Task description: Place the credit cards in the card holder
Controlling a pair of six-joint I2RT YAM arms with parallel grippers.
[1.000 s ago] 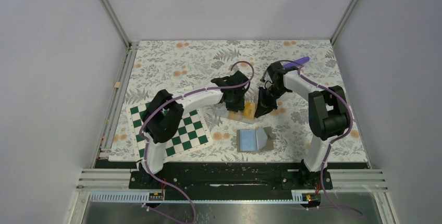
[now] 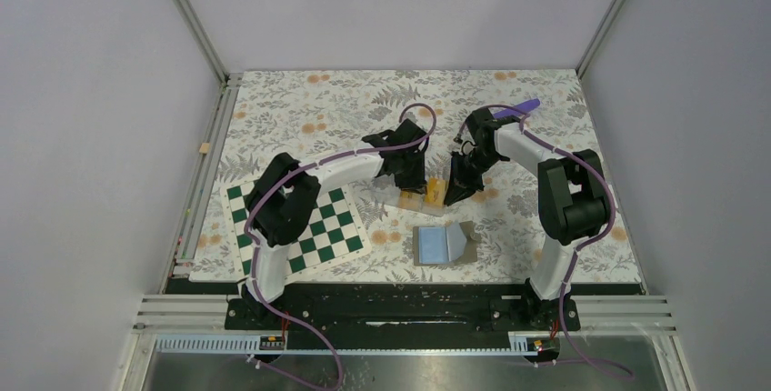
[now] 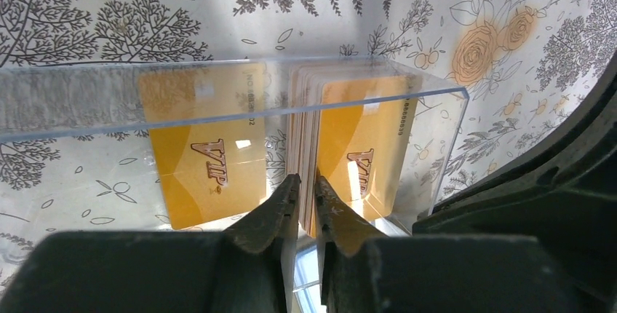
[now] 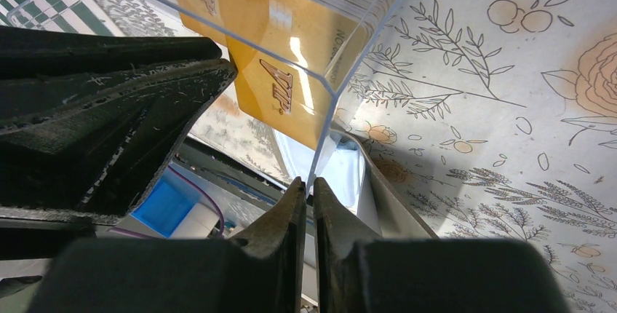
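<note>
A clear acrylic tray (image 3: 87, 98) holds a stack of yellow VIP cards (image 3: 364, 153) at one end and a thinner card (image 3: 200, 175) beside it. My left gripper has its fingertips at the stack's side edge, part open by a narrow gap; whether a card is between them is unclear. My right gripper is shut on the tray's clear edge at its corner. In the top view, the blue-and-grey card holder (image 2: 435, 244) lies just in front of the tray.
A green-and-white checkered board (image 2: 332, 236) lies at the left under the left arm. A purple object (image 2: 523, 105) is at the back right. The floral table is clear at the back left and front right.
The left gripper has shifted slightly at the card stack. The right arm and the tray look unchanged.
</note>
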